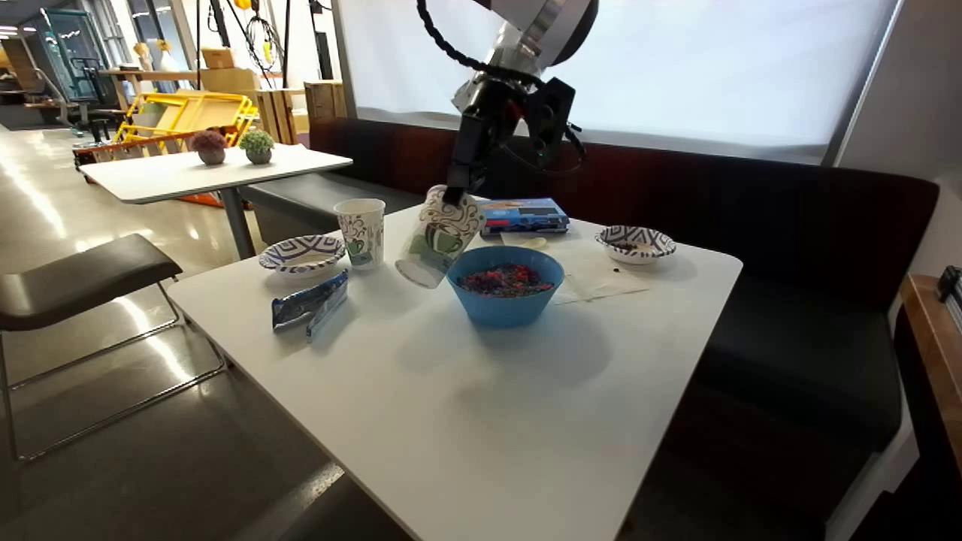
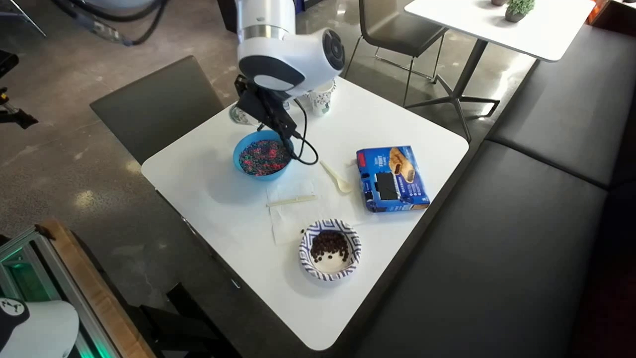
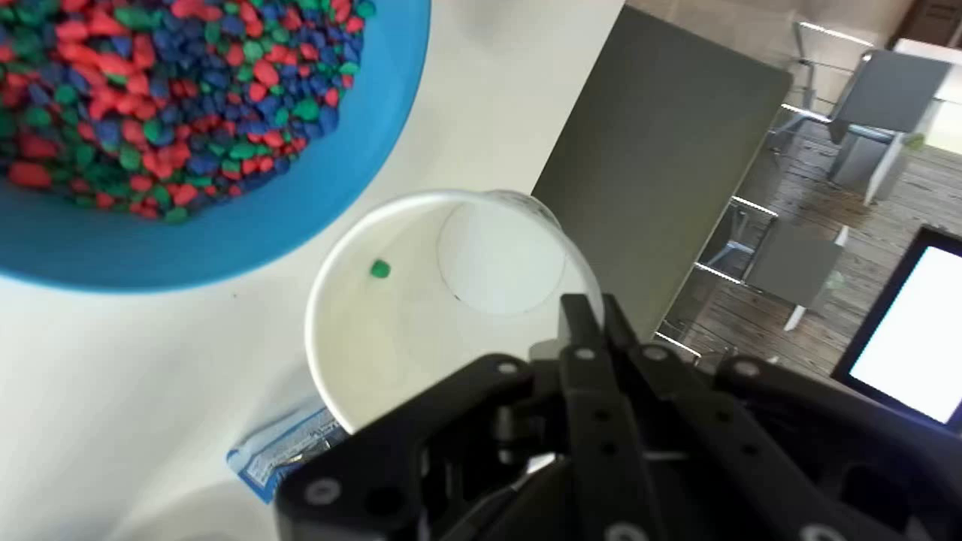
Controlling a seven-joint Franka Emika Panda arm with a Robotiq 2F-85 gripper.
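Observation:
A patterned paper cup (image 1: 442, 236) hangs tilted in the air, just left of the blue bowl (image 1: 505, 311) in the first exterior view. My gripper is shut on the cup's rim, its fingers pinching the thin wall. Looking into the cup in the wrist view, I see white walls and a single small green piece (image 3: 379, 269). Red, green and dark blue pieces (image 3: 194, 99) fill the blue bowl. In the second exterior view the arm hides most of the cup (image 2: 241, 116).
Another cup (image 1: 361, 234) stands upright beside a patterned bowl (image 1: 302, 254) and blue wrappers (image 1: 311, 302). A blue box (image 2: 393, 179), a spoon (image 2: 337, 178), napkins and a bowl of dark beans (image 2: 330, 249) occupy the far side. The table front (image 1: 505, 433) is clear.

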